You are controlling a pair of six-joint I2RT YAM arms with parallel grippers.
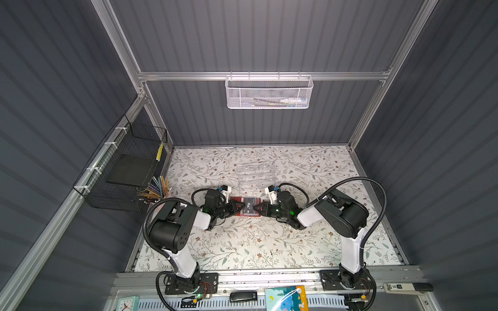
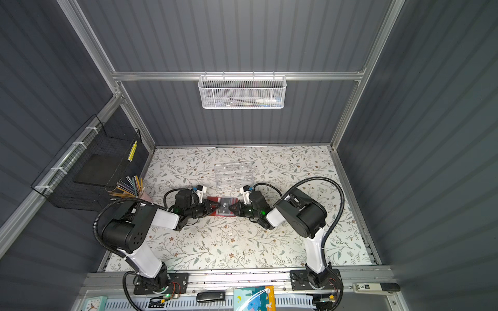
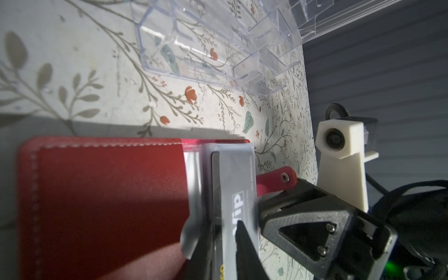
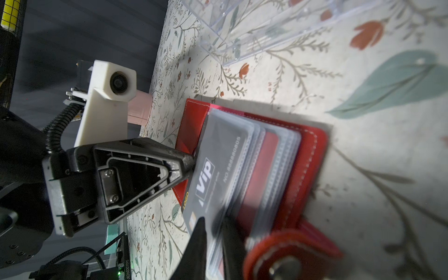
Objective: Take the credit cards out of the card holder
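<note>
A red card holder point(image 1: 234, 199) lies open flat at the table's middle, with clear sleeves and a grey VIP card point(image 4: 210, 163) on top. My left gripper point(image 1: 240, 206) is at the holder's left side; in the left wrist view its dark fingertips point(image 3: 200, 252) reach to the sleeves' edge, their opening hard to judge. My right gripper point(image 1: 257, 207) is at the right side, its fingers low at the card and sleeves beside the snap strap point(image 4: 289, 247); whether it grips anything is unclear.
A clear acrylic organiser point(image 1: 256, 171) lies just behind the holder. A pencil cup with pencils point(image 1: 155, 189) and a black wire basket point(image 1: 129, 171) are at the left. The table's front and right are mostly clear.
</note>
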